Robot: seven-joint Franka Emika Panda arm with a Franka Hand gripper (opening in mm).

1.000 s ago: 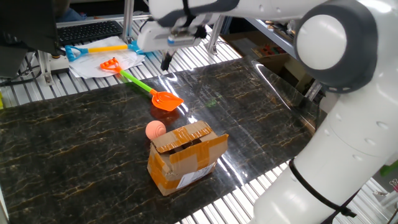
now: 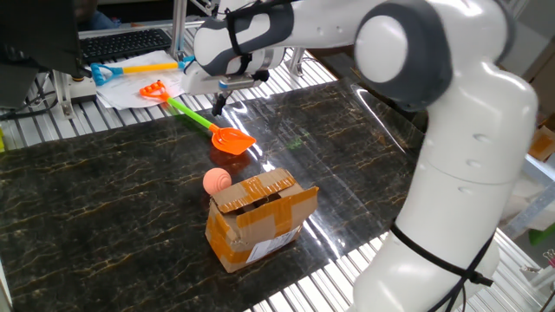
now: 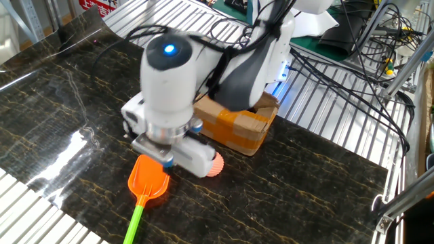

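In exterior view 1 my gripper (image 2: pixel 218 107) hangs fingers-down above the far part of the dark tabletop, behind the orange shovel head. Its fingers overlap in this view and its body covers them in exterior view 2, so how the fingers stand does not show. A toy shovel (image 2: pixel 232 139) with an orange head and green shaft lies with its handle over the slatted edge. The pinkish-orange ball (image 2: pixel 217 180) rests beside a taped cardboard box (image 2: pixel 264 221). In exterior view 2 the ball (image 3: pixel 216 165) is partly covered by the gripper's body.
A yellow-and-blue toy handle (image 2: pixel 149 68) lies on white paper near a keyboard (image 2: pixel 126 45) at the back. Bare dark tabletop (image 2: pixel 95 208) stretches left of the box. Cables (image 3: pixel 352 102) trail at the right in exterior view 2.
The arm has lowered and shifted slightly left in exterior view 1, bringing the gripper down toward the tabletop. Shovel, ball and box have stayed where they were.
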